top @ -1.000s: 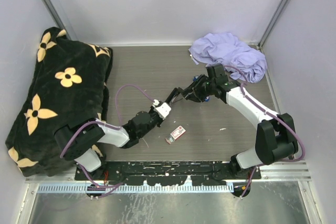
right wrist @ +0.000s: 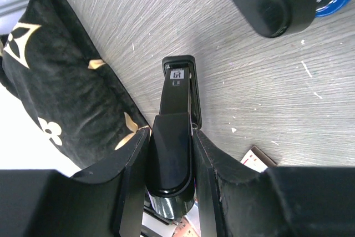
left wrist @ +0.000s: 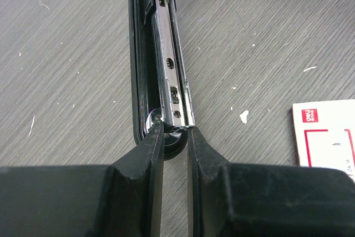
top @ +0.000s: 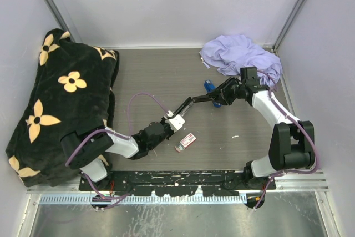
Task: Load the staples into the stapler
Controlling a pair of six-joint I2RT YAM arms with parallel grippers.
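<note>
The black stapler [top: 183, 106] is held between both arms, its silver magazine [left wrist: 169, 59] exposed in the left wrist view. My left gripper is shut on its rounded end. In the right wrist view my right gripper is shut on a black part of the stapler [right wrist: 173, 159]. A white and red staple box [top: 185, 142] lies on the floor below, also at the right of the left wrist view.
A blue object [top: 209, 87] lies behind the right gripper. A lilac cloth [top: 238, 54] is piled at the back right, and a black flowered cushion [top: 64, 109] fills the left. Bare floor [top: 150, 70] lies at back centre.
The right arm has shifted to the right, and more of the blue object shows. The left gripper has moved very slightly down in the top view, the stapler with it.
</note>
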